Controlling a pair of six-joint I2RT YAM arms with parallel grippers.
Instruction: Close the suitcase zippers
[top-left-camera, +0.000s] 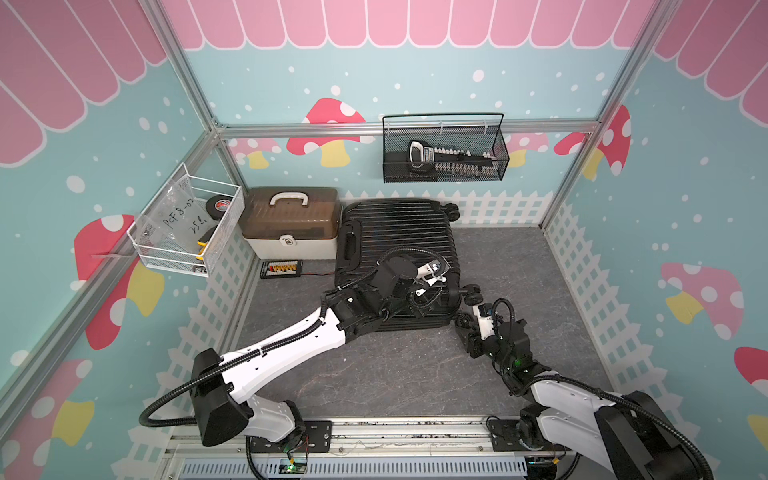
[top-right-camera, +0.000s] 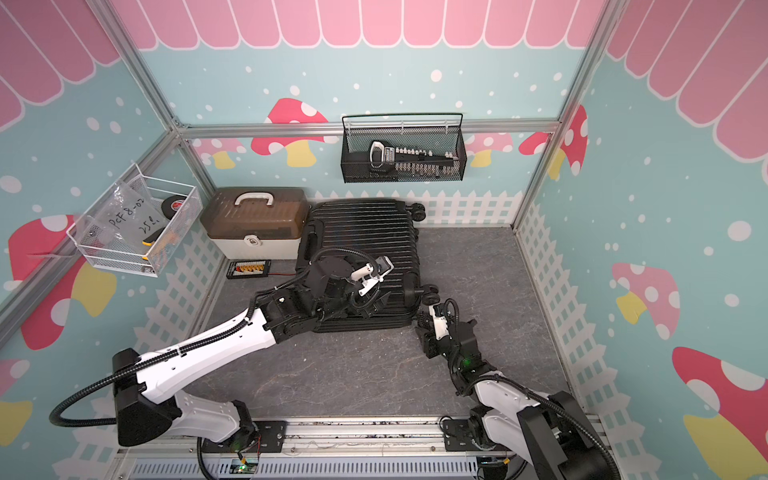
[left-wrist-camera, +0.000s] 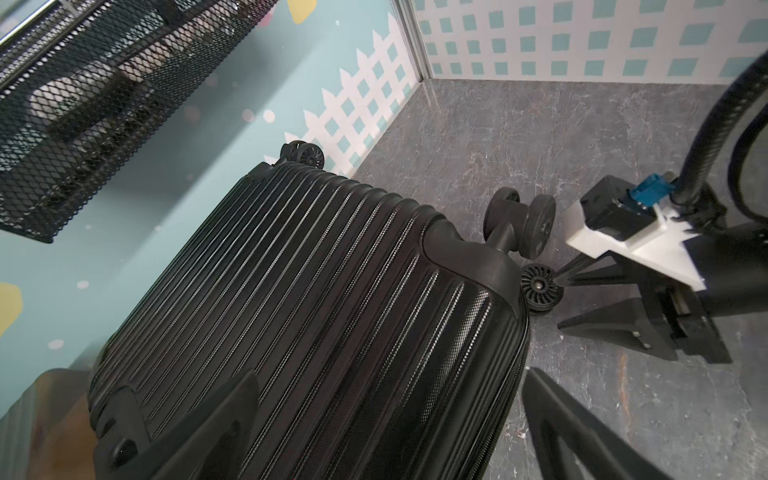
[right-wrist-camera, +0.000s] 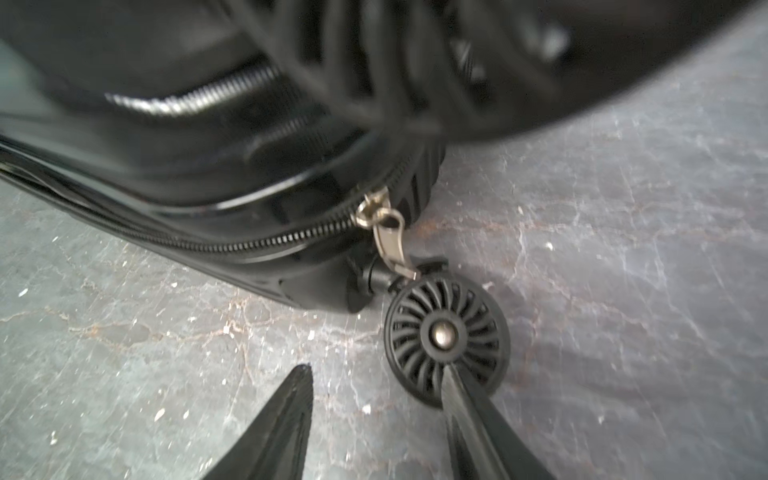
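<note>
A black ribbed suitcase (top-left-camera: 400, 232) lies flat on the floor, its wheels toward the right. In the right wrist view a metal zipper pull (right-wrist-camera: 389, 240) hangs from its slider at the corner, just above the lower wheel (right-wrist-camera: 444, 336). The zipper track (right-wrist-camera: 272, 240) runs left from that slider along the side. My right gripper is open beside the corner, below the pull, with nothing between its fingers; one fingertip overlaps the wheel in view. Above the suitcase, my left gripper stands open and empty, its fingers blurred.
A tool case (top-left-camera: 289, 224) stands left of the suitcase, with a small black box (top-left-camera: 281, 269) before it. A black mesh basket (top-left-camera: 445, 152) hangs on the back wall and a white wire basket (top-left-camera: 188, 224) on the left. Floor in front and right is bare.
</note>
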